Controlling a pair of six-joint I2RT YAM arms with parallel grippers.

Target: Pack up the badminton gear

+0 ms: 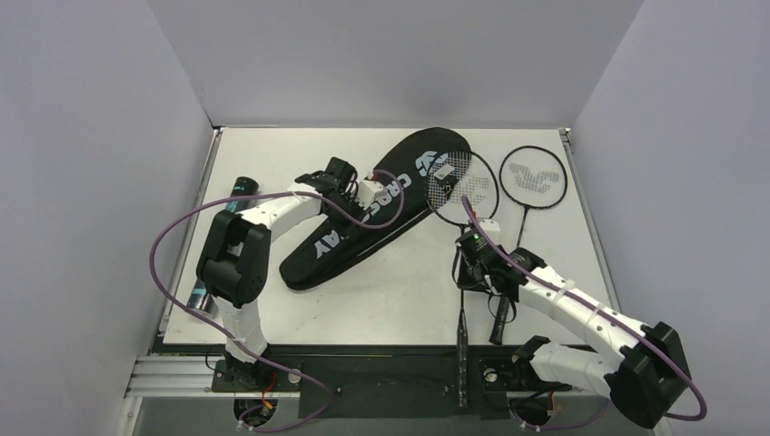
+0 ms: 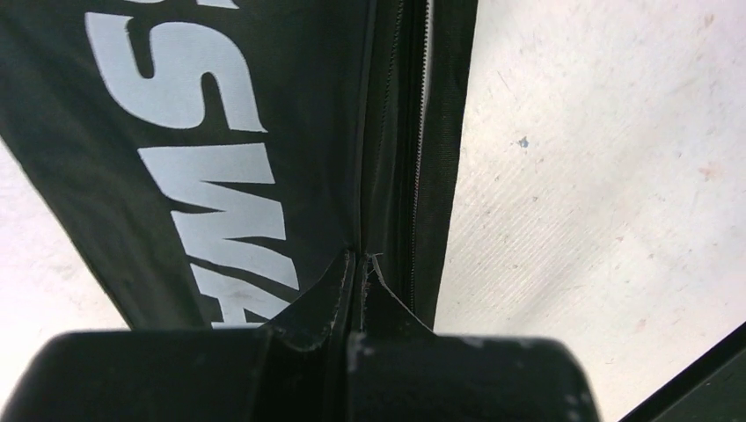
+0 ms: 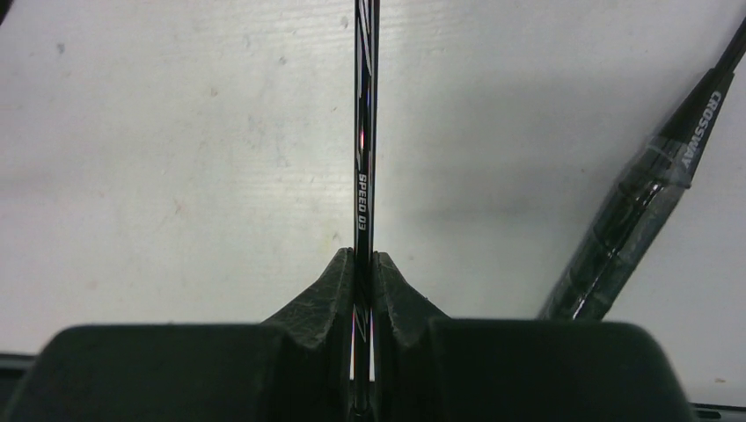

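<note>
A long black racket bag (image 1: 318, 259) with pale lettering lies diagonally across the table. In the left wrist view my left gripper is shut on a fold of the bag's cover (image 2: 325, 114), along the edge beside the zipper (image 2: 418, 167). My right gripper is shut on the thin black shaft of a racket (image 3: 362, 132). In the top view that racket's head (image 1: 495, 186) overlaps the bag's wide end, and its grip (image 1: 462, 363) reaches past the table's front edge. A second racket (image 1: 565, 186) lies at the right.
A dark tube (image 1: 202, 295) lies along the table's left edge, partly hidden by my left arm. The table (image 1: 399, 295) is bare between the bag and the rackets. Beside the held shaft, the second racket's handle (image 3: 616, 242) lies close.
</note>
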